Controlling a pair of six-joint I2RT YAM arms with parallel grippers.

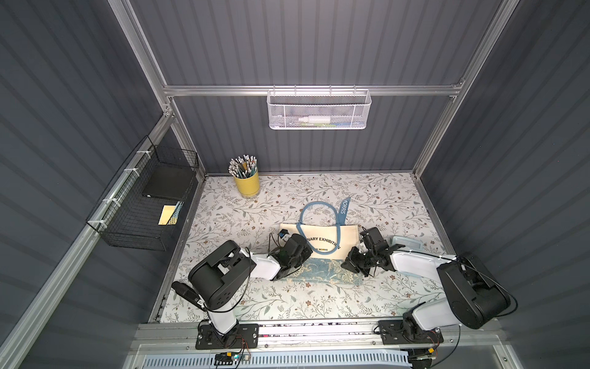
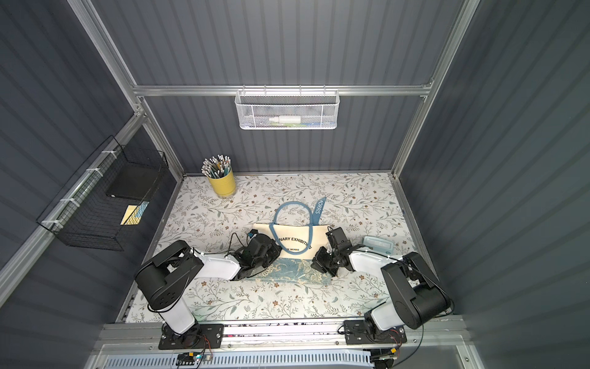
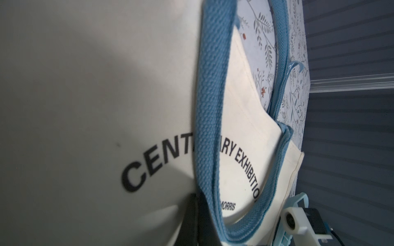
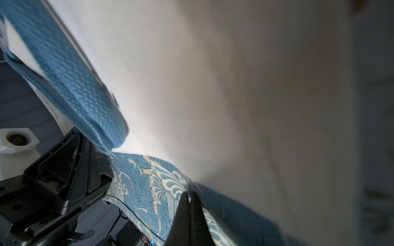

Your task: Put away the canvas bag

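Observation:
The canvas bag (image 1: 350,241), cream above and blue-patterned below, lies flat on the table's middle. Its blue strap (image 1: 317,203) loops past the top edge and down over the lettering; a blue "MORRIS" piece (image 1: 344,211) sticks out behind. Over the bag's left part, my left gripper is shut, its tips low against the canvas beside the strap's lower bend. My right gripper is shut at the bag's right side, its tips by the border of cream and blue cloth. Whether either pinches any fabric cannot be made out.
A black wire basket (image 1: 135,236) hangs on the left wall, with dark and yellow items inside. A yellow cup (image 1: 247,185) of pencils stands back left. A white mesh basket (image 1: 279,117) hangs on the rear wall. A translucent container (image 1: 407,242) sits beyond the right arm.

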